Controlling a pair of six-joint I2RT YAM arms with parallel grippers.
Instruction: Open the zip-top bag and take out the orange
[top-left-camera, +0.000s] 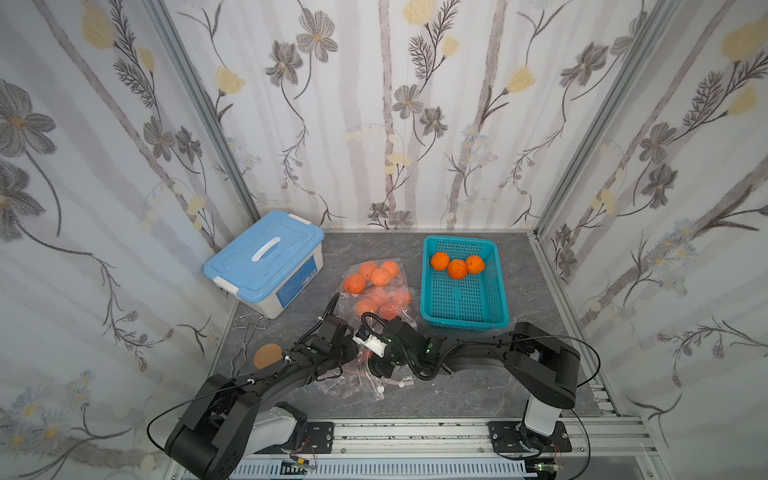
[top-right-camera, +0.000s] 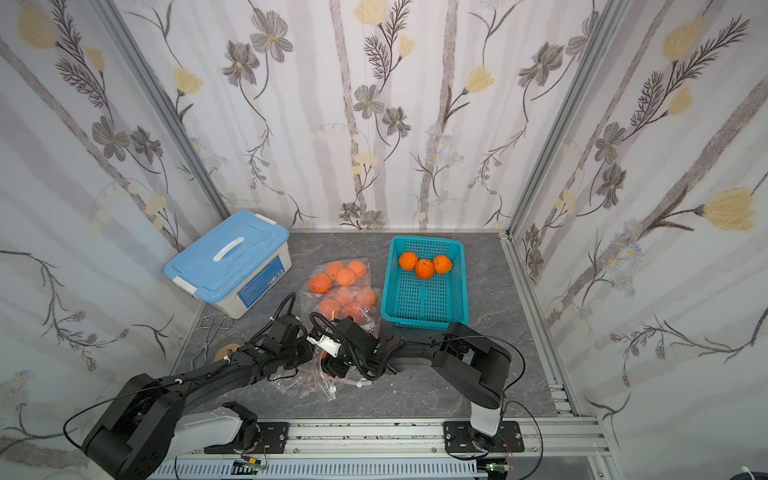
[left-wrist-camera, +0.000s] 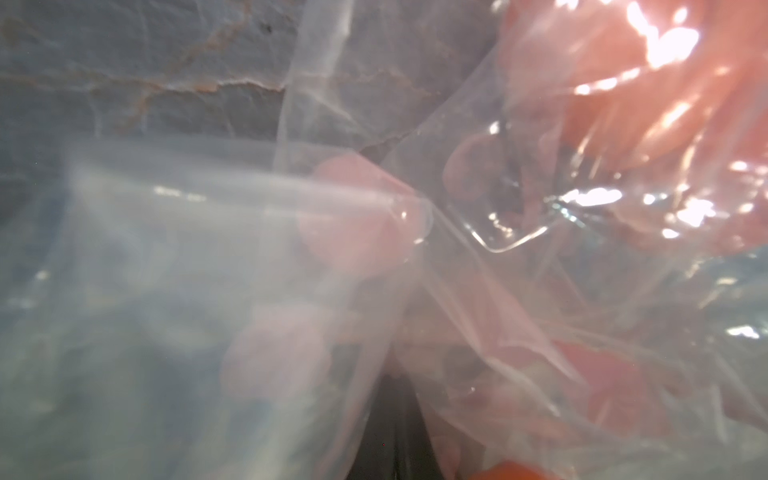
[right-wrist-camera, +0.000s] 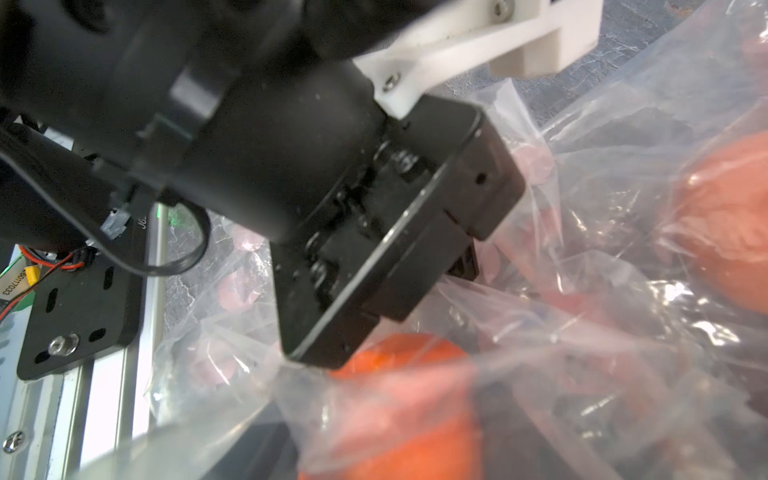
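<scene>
The clear zip top bag lies on the table, several oranges in its far part. Film gathers at the tip of my left gripper, whose dark fingers are together on it in the left wrist view. My right gripper is close beside the left one. In the right wrist view a single orange sits low in frame, dark blurred finger shapes on either side and film across it. Those fingers look apart; whether they touch the orange is not clear. Both top views largely hide this orange behind the right gripper.
A teal basket with three oranges stands to the right of the bag. On the left are a blue-lidded box, scissors and a round brown disc. Table right of the basket is bare.
</scene>
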